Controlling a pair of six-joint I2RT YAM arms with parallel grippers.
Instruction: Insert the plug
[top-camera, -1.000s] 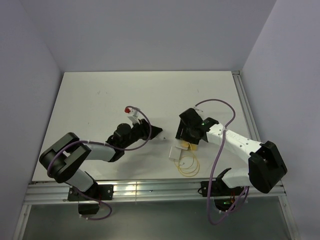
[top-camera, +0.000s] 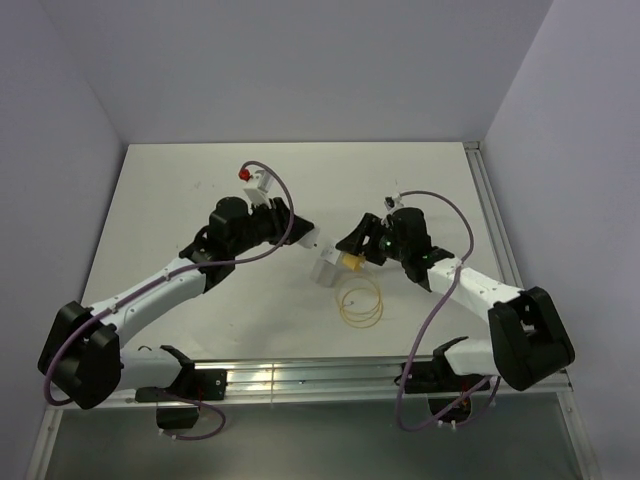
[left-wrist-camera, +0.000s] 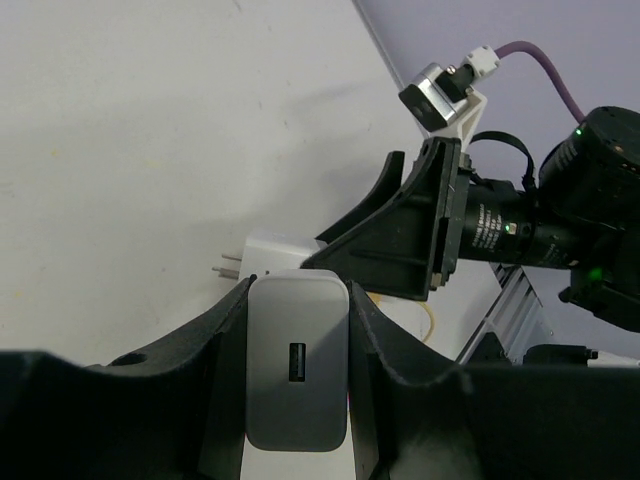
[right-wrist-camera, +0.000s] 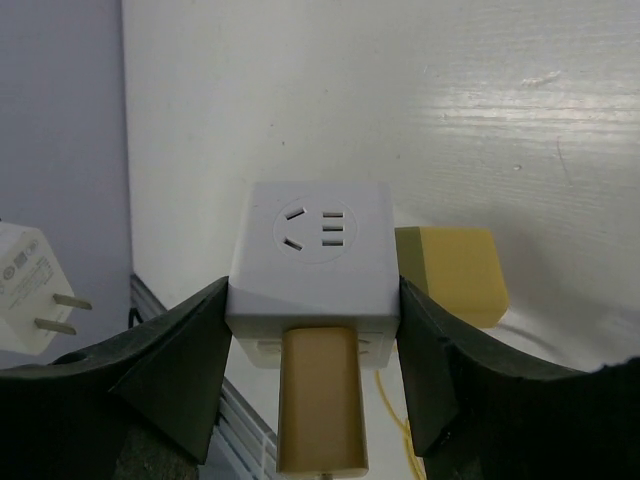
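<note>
My left gripper (top-camera: 304, 234) is shut on a white plug block (left-wrist-camera: 297, 360); its dark slot faces that wrist camera. In the right wrist view the plug's two metal prongs (right-wrist-camera: 62, 314) point inward from the left edge. A white socket block (right-wrist-camera: 315, 225) with slotted openings sits between the fingers of my right gripper, both fingers touching its sides. From above, this socket block (top-camera: 327, 268) lies just below and right of the plug, apart from it. In the left wrist view two thin prongs (left-wrist-camera: 228, 265) jut left from a white block beside my right fingers (left-wrist-camera: 385, 250).
A yellow block (right-wrist-camera: 462, 275) shows beside the socket, and a tan bar (right-wrist-camera: 322, 400) in front of it. A thin yellow cord (top-camera: 360, 302) lies coiled below the grippers. The back of the white table (top-camera: 320, 170) is clear.
Both grippers have moved towards the back of the table, the right also leftward. The socket block has travelled with the right gripper and turned; the yellow cord has shifted left.
</note>
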